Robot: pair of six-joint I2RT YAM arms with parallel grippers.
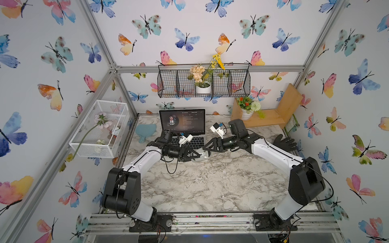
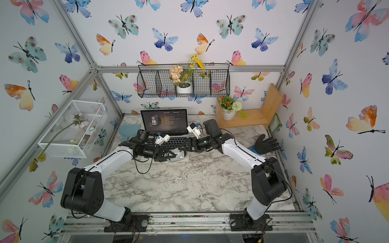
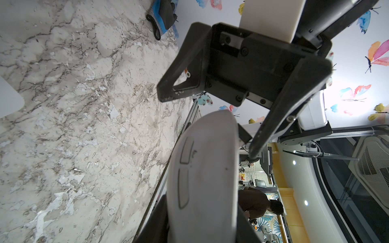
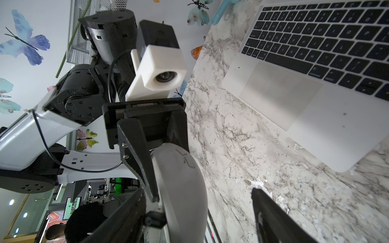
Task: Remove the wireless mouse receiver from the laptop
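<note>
My left gripper is shut on a pale grey-white mouse [image 3: 202, 174], gripped across its top and underside. In the right wrist view the mouse [image 4: 184, 194] rises between the parted fingers of my right gripper. A small dark block [image 4: 156, 219] shows against the mouse's underside, close to one right fingertip; whether it is the receiver I cannot tell. Both grippers meet just in front of the laptop [image 1: 183, 121], which stands open. The left wrist view shows the right gripper with its fingers on either side of the mouse's end.
Bare marble tabletop [image 1: 210, 182] lies in front of the arms. A teal cloth-like item [image 1: 145, 131] is left of the laptop. Dark gloves [image 1: 284, 142] and a wooden shelf [image 1: 261, 117] with a potted plant [image 1: 247, 107] stand to the right.
</note>
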